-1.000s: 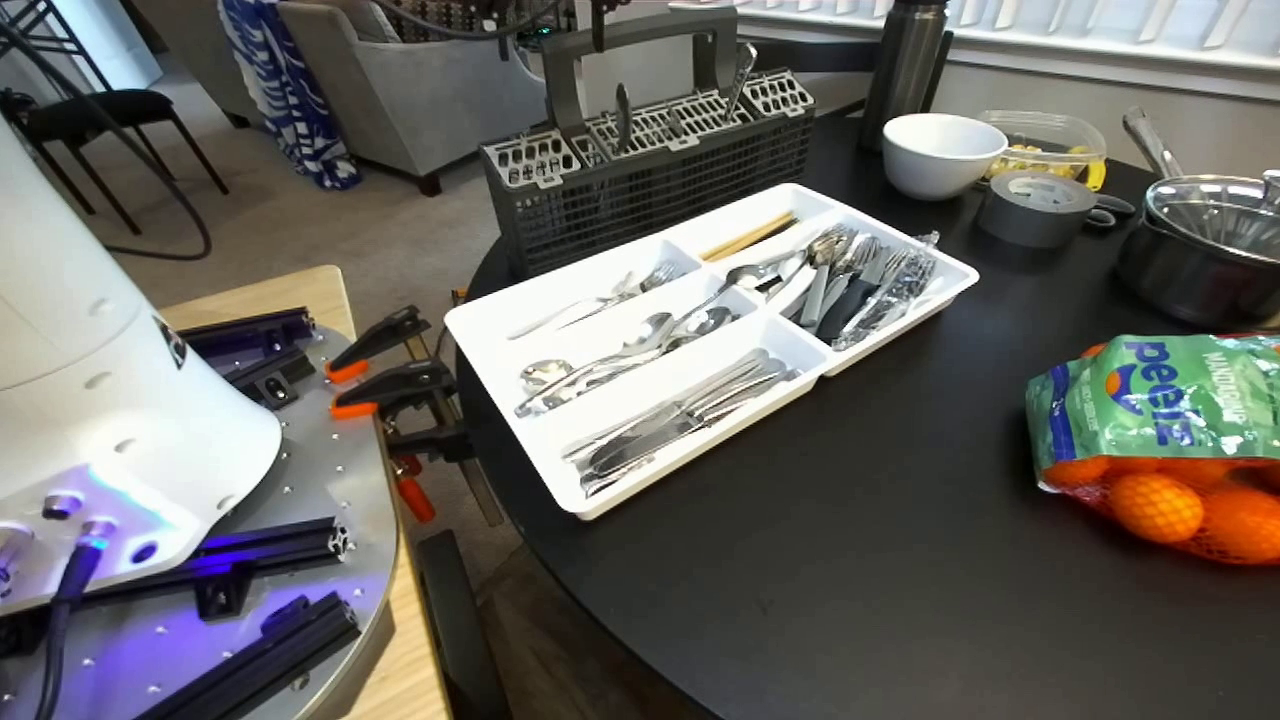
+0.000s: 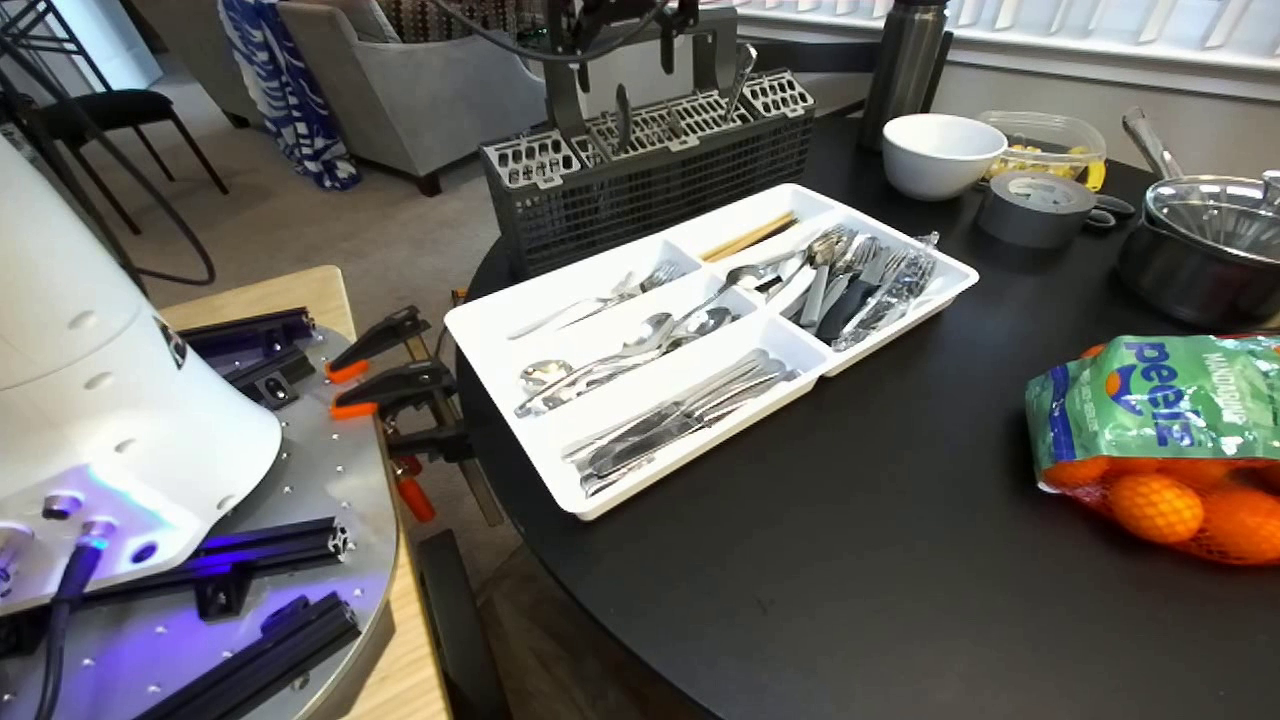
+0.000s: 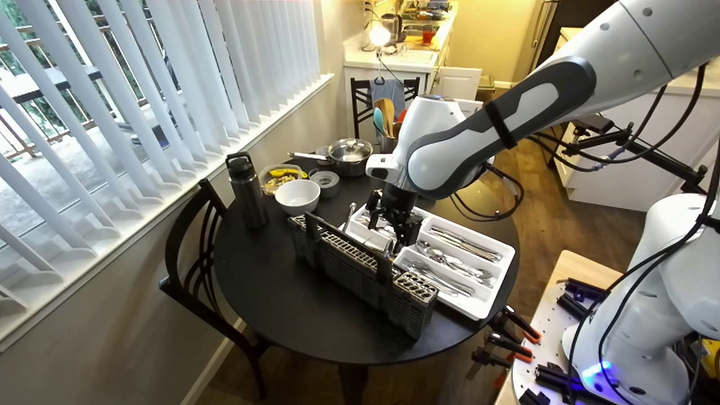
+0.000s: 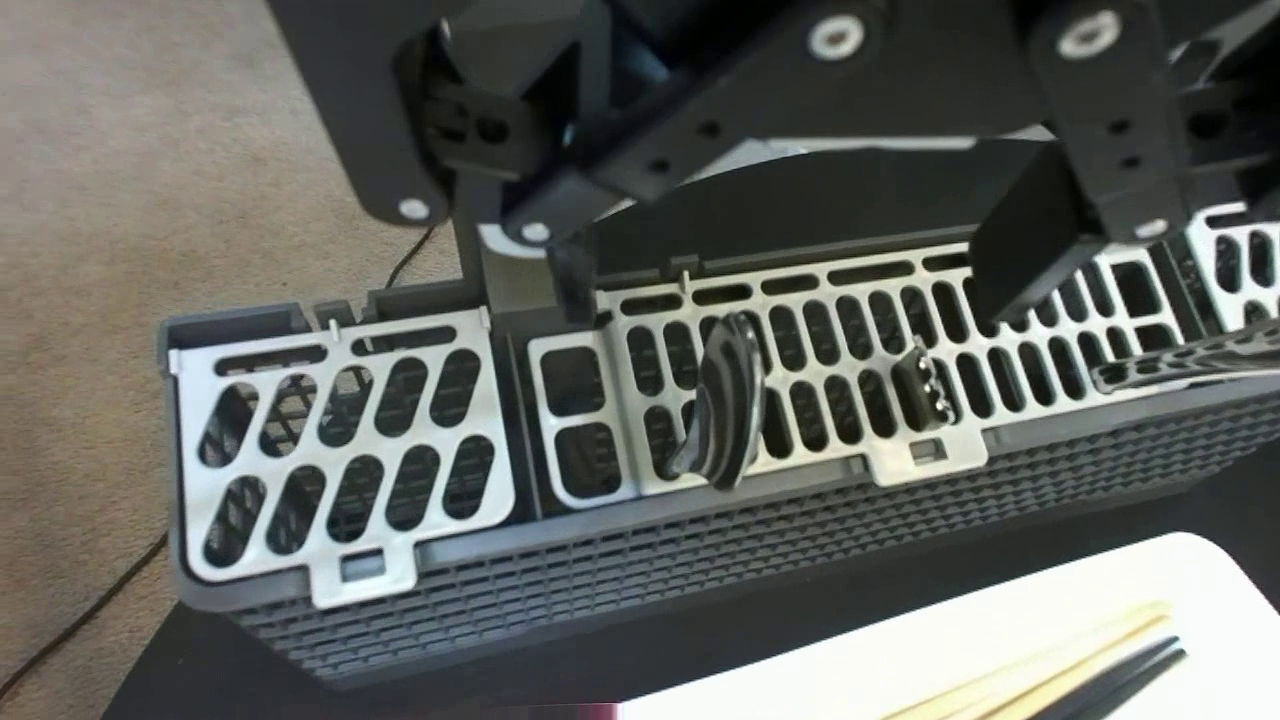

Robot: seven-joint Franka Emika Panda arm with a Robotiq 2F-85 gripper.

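My gripper (image 2: pixel 626 66) hangs open above the grey cutlery basket (image 2: pixel 654 174), with nothing between its fingers. In the wrist view the two fingers (image 4: pixel 576 274) stand wide apart over the basket's slotted lid. A shiny curved utensil handle (image 4: pixel 726 402) rises from the slots, nearer the left finger and lower in that picture. Farther right another metal handle (image 4: pixel 1200 358) leans out, and a small dark utensil end (image 4: pixel 924 390) shows between them. The white cutlery tray (image 2: pixel 486 330) lies beside the basket, with forks, spoons (image 2: pixel 546 374), knives (image 2: pixel 684 420) and chopsticks (image 2: pixel 750 236) in its compartments.
The basket's tall handle (image 2: pixel 714 48) rises close to my gripper. A white bowl (image 2: pixel 942 156), tape roll (image 2: pixel 1034 206), lidded pot (image 2: pixel 1212 270) and dark bottle (image 2: pixel 902 72) stand farther along the table. A bag of mandarins (image 2: pixel 1158 420) lies at right; the table's front is clear.
In exterior view 1 my gripper has moved right and lower, to over the basket. The basket, its utensils and the tray have stayed in place.
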